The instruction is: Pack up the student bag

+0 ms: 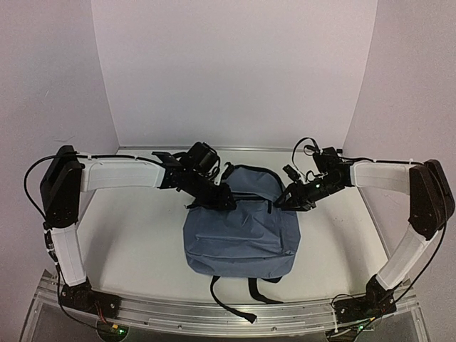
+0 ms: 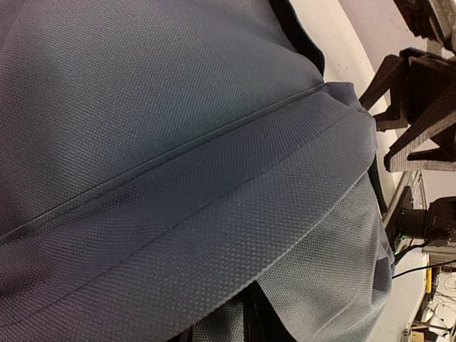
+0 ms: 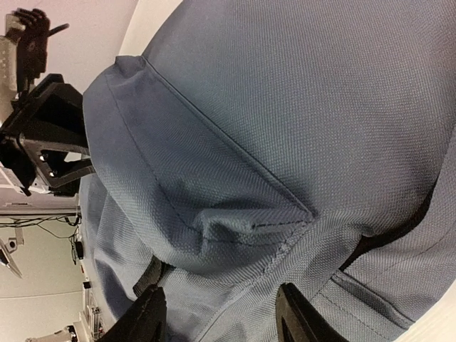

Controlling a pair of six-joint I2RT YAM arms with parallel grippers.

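A blue-grey backpack (image 1: 239, 231) lies flat with its straps toward me. My left gripper (image 1: 226, 201) is over its upper front, by the upper zip. In the left wrist view, a fold of the bag's cloth (image 2: 214, 221) partly covers the left fingers (image 2: 265, 317); they stand apart, with bag fabric showing in the gap. My right gripper (image 1: 286, 203) is at the bag's upper right side. Its fingers (image 3: 149, 313) are wide apart in the right wrist view, with grey cloth beneath them. Whether anything is inside the bag is hidden.
Two black straps (image 1: 231, 308) trail over the near metal rail (image 1: 214, 324). The white table (image 1: 128, 228) is clear on both sides of the bag. Pale walls (image 1: 235, 78) close off the back and sides. The two grippers are close together over the bag.
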